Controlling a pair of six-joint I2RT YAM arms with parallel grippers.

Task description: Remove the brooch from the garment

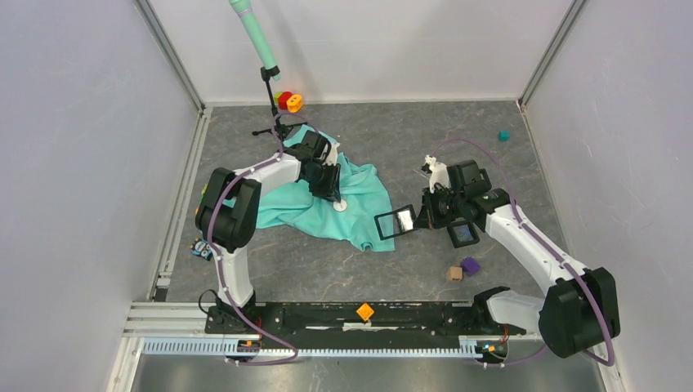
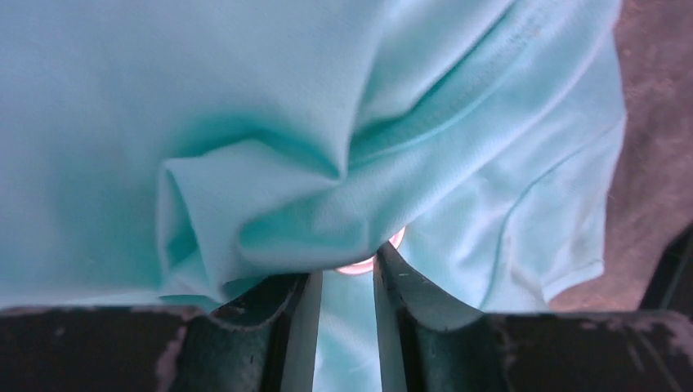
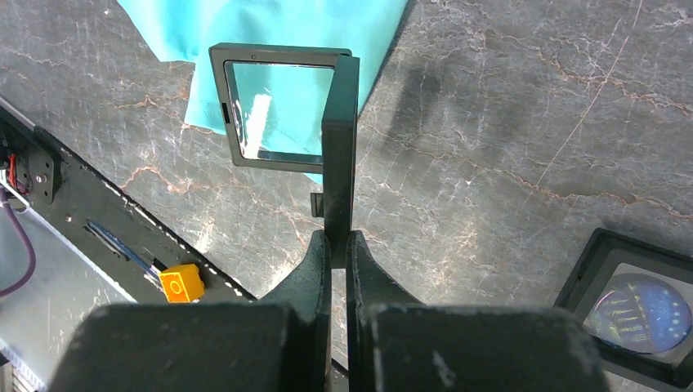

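Observation:
The teal garment (image 1: 302,216) lies crumpled at table centre-left, with a round pale brooch (image 1: 340,205) on it. My left gripper (image 1: 331,196) is at the brooch; in the left wrist view its fingertips close at the brooch's pinkish rim (image 2: 395,238), partly hidden by a cloth fold, gripping at that spot, though what exactly is pinched is unclear. My right gripper is shut at a dark hinged frame (image 1: 395,224), whose window overlaps the garment's edge from above; whether it grips the frame's edge is hard to tell.
A second dark frame (image 1: 462,235) lies under the right arm. Blocks (image 1: 454,273) sit front right, others at the left and back. A tripod (image 1: 276,122) stands behind the garment. The back right table is fairly clear.

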